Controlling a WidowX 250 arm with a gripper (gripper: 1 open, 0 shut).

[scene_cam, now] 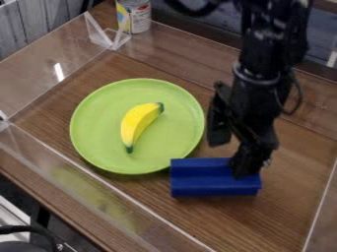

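Note:
My black gripper (239, 143) hangs low on the right, its fingers open, directly over a blue rectangular block (198, 179) at the bottom right of the green plate. The fingertips reach down to the block's top and partly hide it; whether they touch it I cannot tell. A yellow banana (140, 124) lies on the green plate (105, 148) at the left.
A can (132, 16) stands at the back left, with clear plastic beside it. The wooden table (66, 89) has a transparent edge along the left. Bare table lies right of the block.

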